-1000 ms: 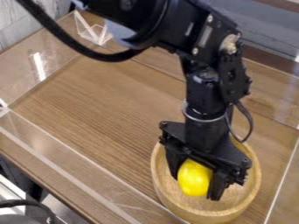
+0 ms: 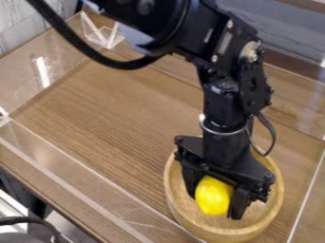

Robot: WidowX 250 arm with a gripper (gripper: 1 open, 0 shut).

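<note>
The black gripper (image 2: 222, 182) is lowered into a round tan wooden bowl (image 2: 185, 212) at the lower right, its fingers open around a yellow object (image 2: 214, 197). The object sits inside the bowl, partly hidden by the fingers and the gripper body above it. Whether the fingers touch it is not clear.
The wooden tabletop (image 2: 95, 123) is clear to the left, with clear plastic edging along its sides. A clear plastic object (image 2: 105, 30) stands at the top left. A dark cable lies at the lower left corner.
The gripper has shifted very slightly over the bowl; the yellow object remains in the bowl between the fingers.
</note>
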